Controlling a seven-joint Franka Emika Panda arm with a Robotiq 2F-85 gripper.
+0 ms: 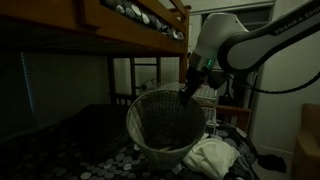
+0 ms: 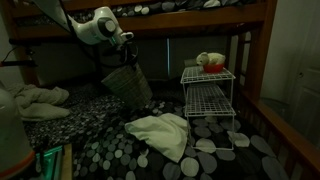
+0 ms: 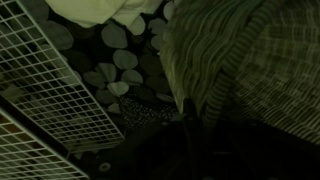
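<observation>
A woven basket (image 1: 166, 122), round and wide-mouthed, hangs tilted from my gripper (image 1: 188, 92), which is shut on its rim. In exterior view 2 the basket (image 2: 126, 88) is at the left, below the gripper (image 2: 122, 48) and above the dark spotted bedding. The wrist view shows its ribbed weave (image 3: 235, 60) filling the right side, with the fingers in deep shadow at the bottom. Inside, the basket is dark; I cannot tell whether anything lies in it. A white cloth (image 2: 160, 134) rests crumpled on the bedding, apart from the basket.
A white wire rack (image 2: 208, 100) stands on the bedding beside the cloth, with a red bowl (image 2: 213, 69) and a pale plush toy on its top shelf. The upper bunk's wooden rail (image 1: 130, 28) hangs overhead. Open bedding lies left of the cloth.
</observation>
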